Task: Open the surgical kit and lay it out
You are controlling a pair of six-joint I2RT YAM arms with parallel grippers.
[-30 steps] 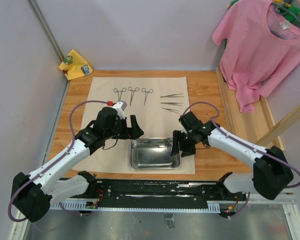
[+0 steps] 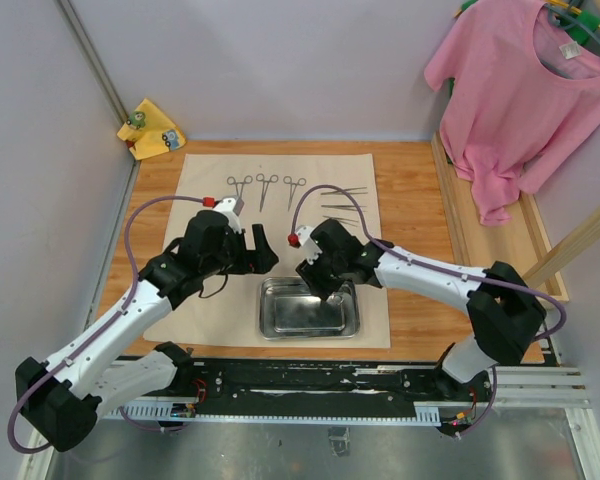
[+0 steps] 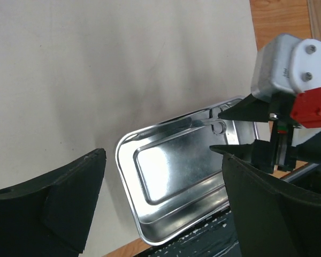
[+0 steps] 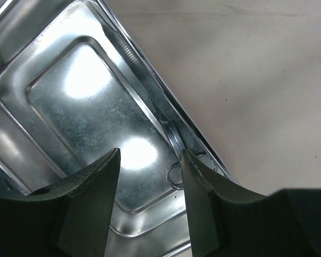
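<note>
The steel tray lies on the cream cloth, with a scissor-like ringed instrument along its inner edge. My right gripper is over the tray at that instrument, fingers apart with nothing seen between them. My left gripper is open and empty, above the cloth left of it. Behind them, three ringed instruments lie in a row, and several tweezers lie to their right.
A yellow patterned cloth sits at the back left. A pink shirt hangs at the right over a wooden frame. The lower-left part of the cream cloth is clear.
My right gripper has moved left over the tray, after rising from its right end, and has turned. My left gripper has shifted slightly left.
</note>
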